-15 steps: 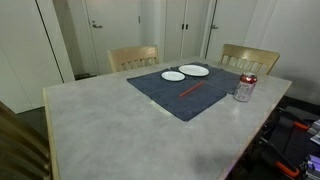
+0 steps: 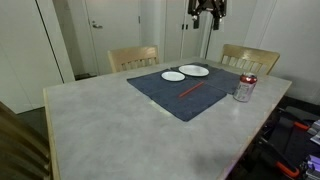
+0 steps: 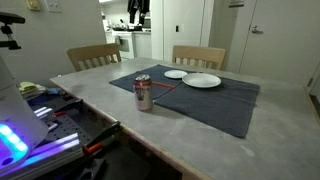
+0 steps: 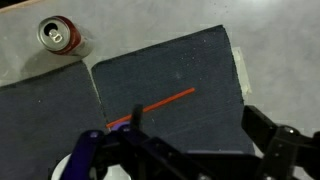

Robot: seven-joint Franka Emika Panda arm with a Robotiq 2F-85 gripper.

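Observation:
High above the table hangs my gripper (image 2: 206,22), open, with nothing between its fingers. In the wrist view its two black fingers (image 4: 257,124) are spread wide over a dark cloth (image 4: 200,66). A thin red stick (image 4: 176,98) lies flat on that cloth, well below the gripper. It also shows as a red stick (image 2: 190,89) in exterior view 1. Two white plates, a smaller one (image 2: 173,76) and a larger one (image 2: 194,71), rest toward the cloth's far side. A red and silver can (image 3: 144,94) stands upright beside the cloth.
Wooden chairs (image 2: 132,60) stand at the table's edges. A wide stretch of pale tabletop (image 2: 105,115) is clear. Light tape (image 4: 241,70) runs along one edge of the cloth. The wrist view shows only part of a plate (image 4: 60,168).
My gripper was out of exterior view 1 a second ago, and now shows at the top edge. It now hangs lower and further left. The tabletop things have not moved.

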